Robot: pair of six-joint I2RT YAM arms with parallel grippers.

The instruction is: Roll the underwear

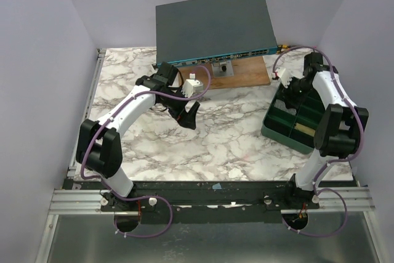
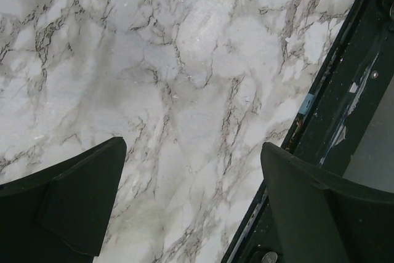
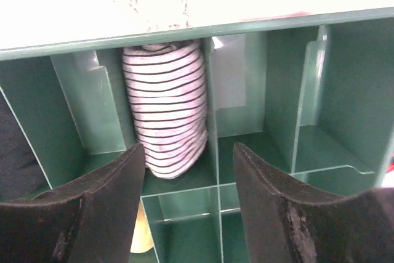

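A white rolled garment [image 3: 165, 97] with dark grey stripes sits in a compartment of the green divided box [image 1: 268, 126] on the right of the table. My right gripper is over that box, fingers apart above the garment, nothing visible between them. My left gripper stands open over bare marble in the middle-left of the table.
A wooden board [image 1: 246, 75] and a large dark panel [image 1: 212, 26] are at the back. The central and left marble surface [image 1: 203, 146] is clear. Other compartments hold a dark item and a pale yellow one.
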